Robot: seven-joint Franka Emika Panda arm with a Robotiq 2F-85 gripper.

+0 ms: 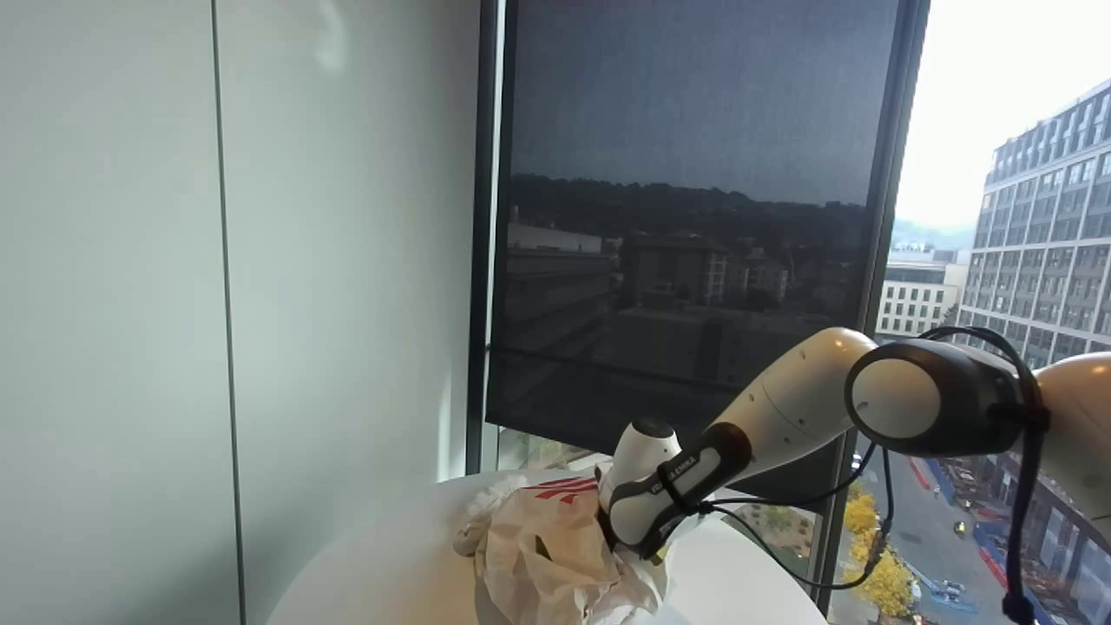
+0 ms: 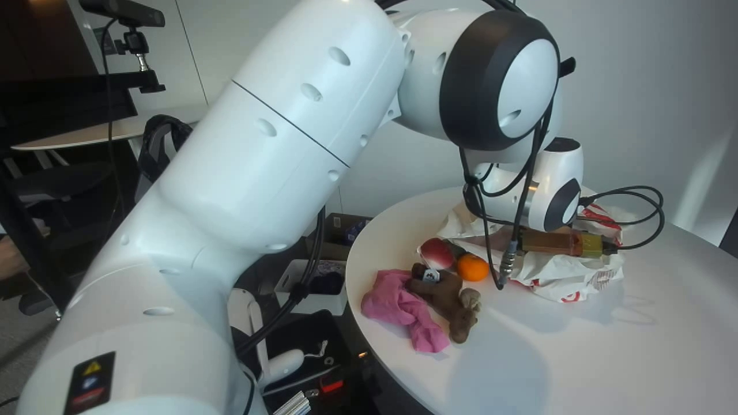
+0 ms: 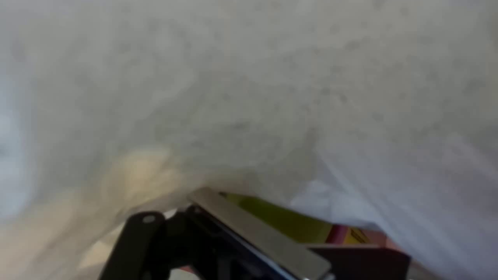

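A crumpled white plastic bag with red print lies on the round white table. My arm's hand is down at the bag, its fingers hidden from both outside views. In the wrist view the bag's film fills most of the picture. My gripper shows along the bottom edge, open and close against the film. Right beside its metal part is a green surface with red, yellow and pink patches, partly covered by the film. What that coloured surface belongs to is hard to tell.
In exterior view 2, a pink cloth, a brown plush toy, an orange and a red and white round thing sit left of the bag. The near part of the table is clear. Loose cables hang around the wrist.
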